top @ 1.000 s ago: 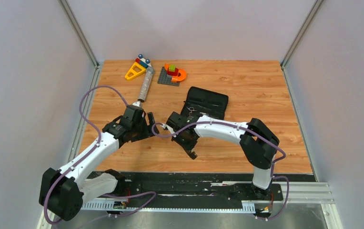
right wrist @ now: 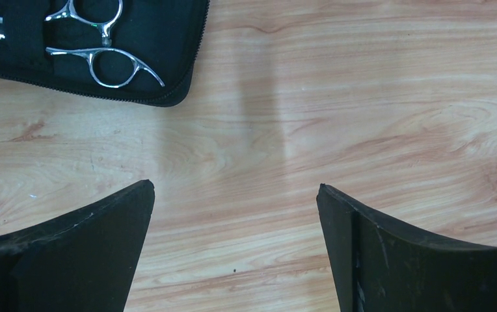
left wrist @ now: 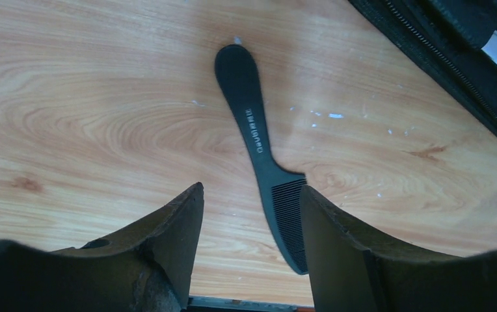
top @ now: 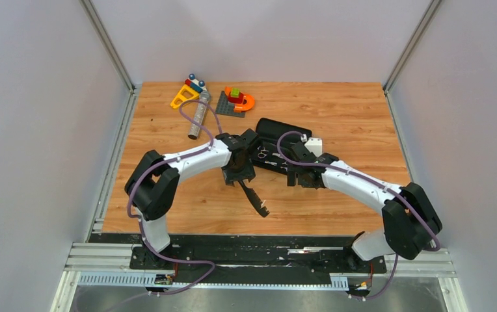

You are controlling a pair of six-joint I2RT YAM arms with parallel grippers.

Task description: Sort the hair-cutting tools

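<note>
A black comb with a long handle (top: 252, 198) lies on the wooden table. My left gripper (top: 238, 177) is over its handle end; in the left wrist view the comb (left wrist: 254, 130) lies below the parted fingers, with nothing held. The black zippered tool case (top: 283, 130) lies open behind, holding scissors (right wrist: 106, 26) and other metal tools. My right gripper (top: 303, 181) hangs at the case's right front, open and empty over bare wood.
Toy bricks (top: 238, 103), a yellow toy (top: 182, 99) and a grey cylinder (top: 198, 120) lie at the back left. The table's right side and left front are mostly clear.
My left gripper has moved right, over the comb. My right gripper has moved back and right, away from the comb toward the case's right end.
</note>
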